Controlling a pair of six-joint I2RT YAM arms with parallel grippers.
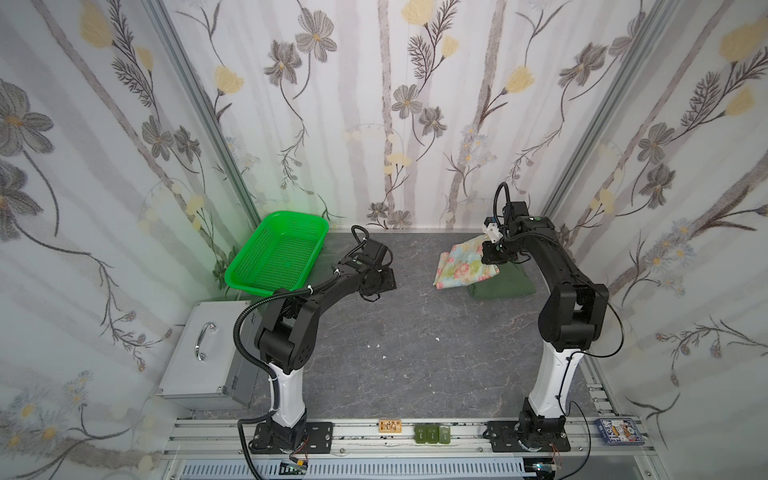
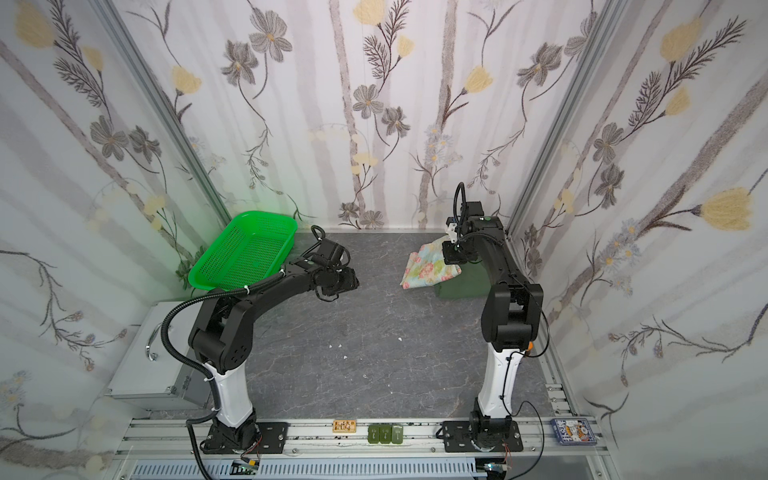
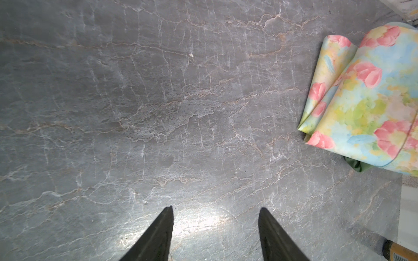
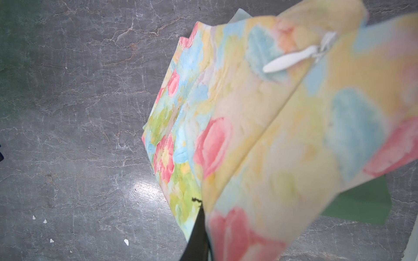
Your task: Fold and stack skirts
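Note:
The folded floral skirt [image 1: 462, 268] is partly over a dark green folded skirt [image 1: 502, 286] at right of the table [image 1: 416, 336]. My right gripper [image 1: 492, 257] is shut on the floral skirt, whose fabric rises toward it, filling much of the right wrist view [image 4: 261, 130]. My left gripper stands open over bare table, left of the skirts; in the left wrist view the floral skirt [image 3: 365, 100] shows at upper right.
A green basket [image 1: 310, 232] stands at back left, behind my left arm. A metal box [image 1: 192, 352] sits at front left. The middle and front of the table are mostly clear apart from small white flecks.

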